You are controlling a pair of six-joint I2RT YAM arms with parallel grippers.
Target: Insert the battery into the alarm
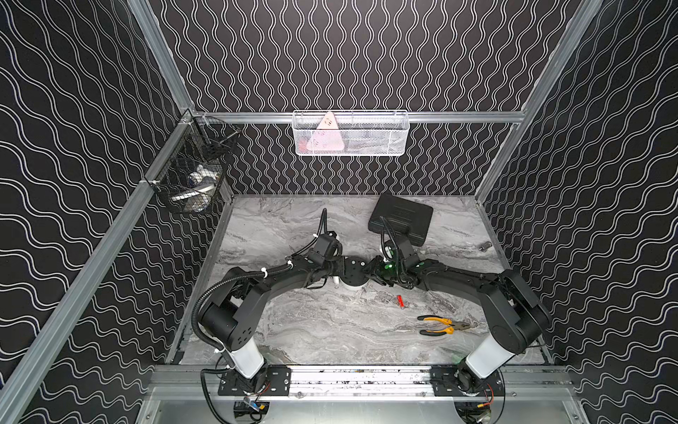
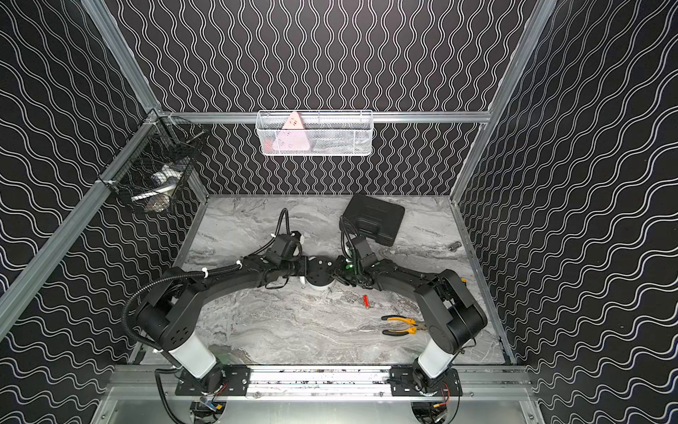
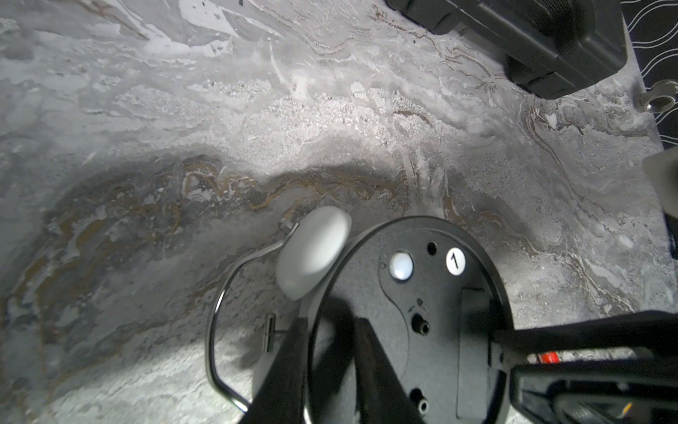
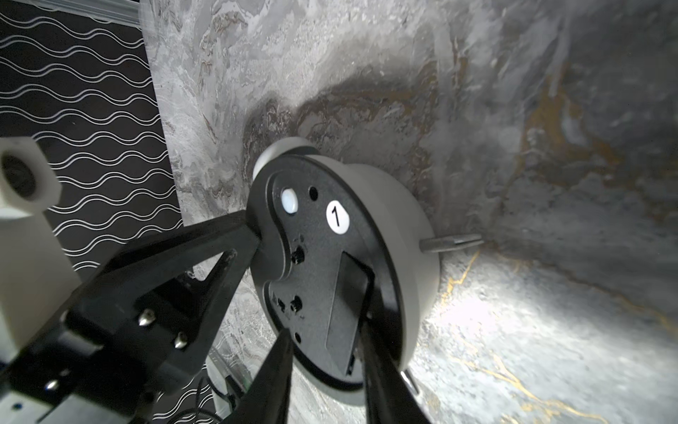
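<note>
The alarm clock [image 1: 356, 272], black back facing up in the wrist views, with a battery cover [image 4: 344, 304], is held between both arms. My left gripper is shut on its rim at the bell side. My right gripper is at the opposite side, fingertips over the back beside the battery cover; they look apart, though what lies between is unclear. A small red battery [image 1: 400, 301] lies on the table just in front and right of the clock.
Orange pliers [image 1: 438, 330] lie at the front right. A black case [image 1: 400, 215] sits at the back. A wire basket [image 1: 349, 141] hangs on the back wall. The left front of the table [image 1: 317, 325] is clear.
</note>
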